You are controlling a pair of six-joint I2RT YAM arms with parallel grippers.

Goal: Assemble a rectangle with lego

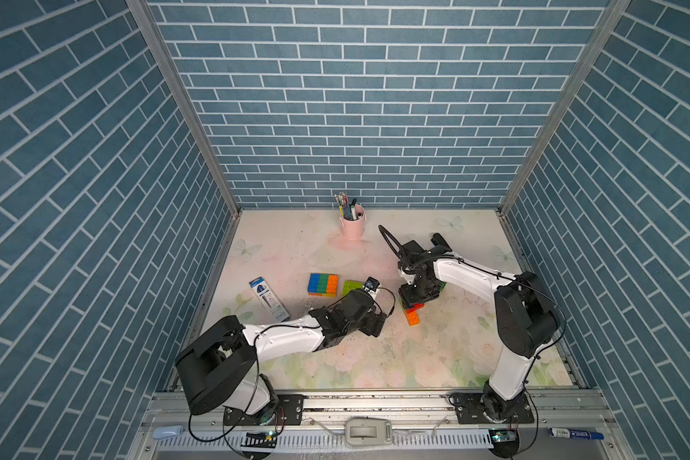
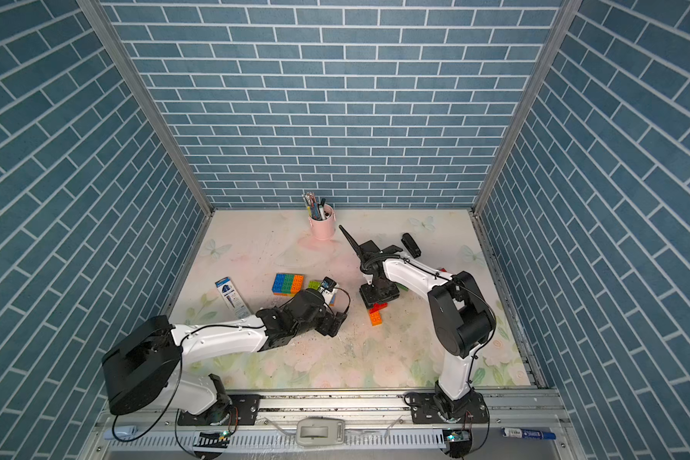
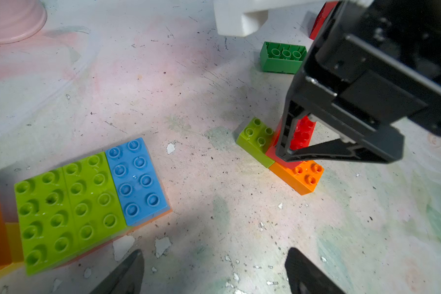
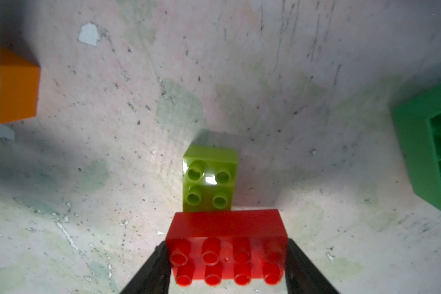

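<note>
A red brick [image 4: 225,224] lies crosswise where a lime green brick [image 3: 257,138] meets an orange brick [image 3: 301,175]. My right gripper is shut on the red brick, a finger against each end. From these views I cannot tell whether the red brick is pressed fully down. My left gripper stands open with nothing between its fingers, apart from these bricks and near a slab of lime green and blue bricks [image 3: 90,196]. The right arm covers most of the small assembly in the top left view.
A multicoloured brick block [image 1: 322,284] sits farther left. A green brick [image 3: 282,57] lies overturned beyond the assembly, with a red piece [image 3: 322,20] behind it. A pink pen cup [image 1: 352,224] stands at the back and a boxed item [image 1: 269,299] at left. The front table is clear.
</note>
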